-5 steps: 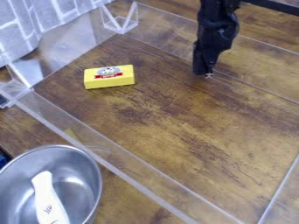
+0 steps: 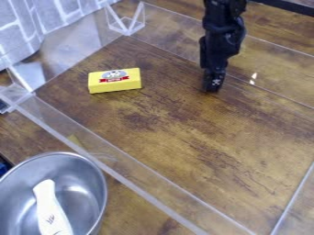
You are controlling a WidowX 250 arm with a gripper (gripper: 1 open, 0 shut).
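My black gripper (image 2: 211, 75) hangs low over the wooden surface at the upper middle right, its fingertips near the wood; it is open, with no object seen in it. A yellow box (image 2: 116, 84) with a printed label lies to its left, apart from it. At the lower left a steel bowl (image 2: 81, 193) holds a white utensil-like object (image 2: 51, 211).
Clear plastic walls (image 2: 135, 188) border the wooden work area (image 2: 185, 128), whose middle is bare. A grey-white cloth (image 2: 43, 27) sits at the upper left. A dark object is partly visible at the left edge beside the bowl.
My gripper has shifted slightly left and down toward the wood. The box, bowl and utensil have not moved.
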